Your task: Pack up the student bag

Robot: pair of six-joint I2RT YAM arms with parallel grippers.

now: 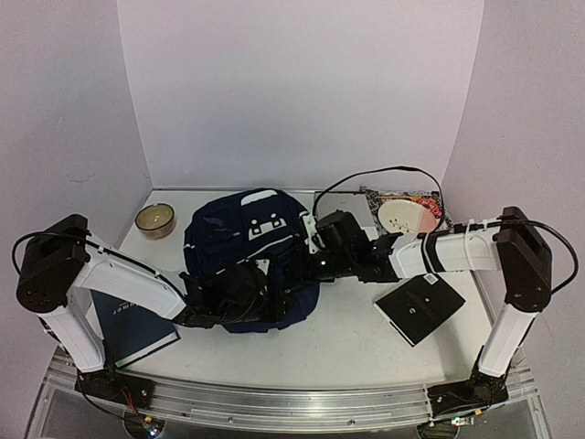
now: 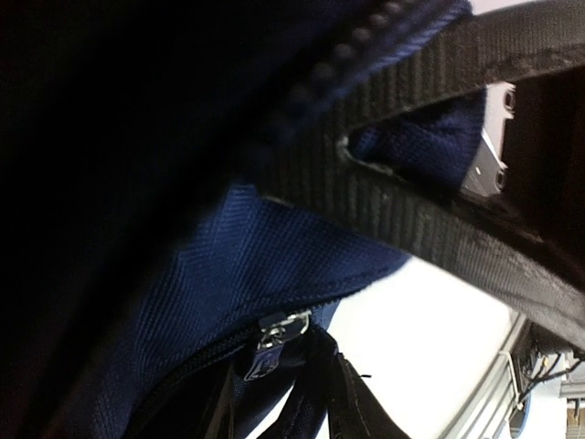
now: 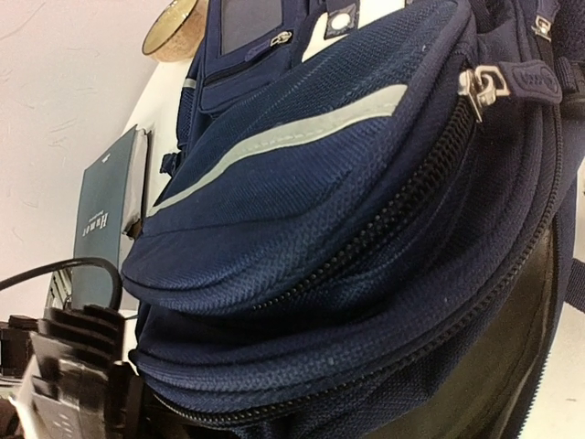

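Note:
A navy backpack (image 1: pixel 219 229) lies on the table, its lower part covered by both arms. My left gripper (image 1: pixel 281 300) is over its lower right part. In the left wrist view a metal zipper pull (image 2: pixel 274 340) hangs from the seam, just ahead of dark fingers (image 2: pixel 352 402) that stand apart, with fabric and white table showing in the gap. My right gripper (image 1: pixel 306 267) is at the bag's right side. In the right wrist view a ridged part of my left arm's wrist is beside the bag's front zipper edge. Another zipper pull (image 3: pixel 482 90) sits higher up.
A bowl (image 1: pixel 155 220) is at the back left, a dark blue book (image 1: pixel 132 329) at the front left. On the right lie a black notebook (image 1: pixel 420 306) and, behind it, a pale oval item (image 1: pixel 407 216). The front middle is bare.

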